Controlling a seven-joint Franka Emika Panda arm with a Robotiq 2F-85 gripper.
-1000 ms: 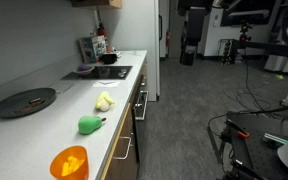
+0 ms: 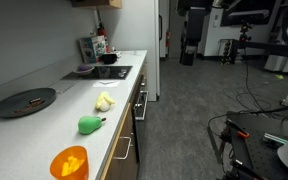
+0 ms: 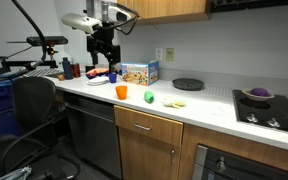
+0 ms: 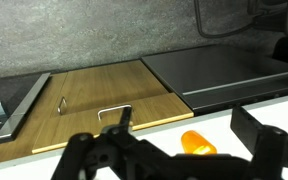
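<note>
An orange cup (image 2: 60, 168) with yellow contents stands on the white counter, near the front edge; the second exterior view shows the cup (image 3: 121, 93) too. Past it on the counter lie a green object (image 2: 90, 124) and a yellow object (image 2: 105, 102). High in front of the counter, my gripper (image 3: 101, 56) hangs at the end of the arm, well clear of everything. From the wrist, the dark fingers (image 4: 246, 126) stand wide apart with nothing held; the orange cup (image 4: 196, 143) appears far below, in line with the gap between them.
A flat black pan (image 2: 24, 103) rests against the wall side. Farther along are the black cooktop (image 3: 269, 110) and a purple bowl-like item (image 3: 258, 93) on it. A colourful food box stands at the back of the counter. Drawers and cabinets (image 3: 150, 128) below are shut.
</note>
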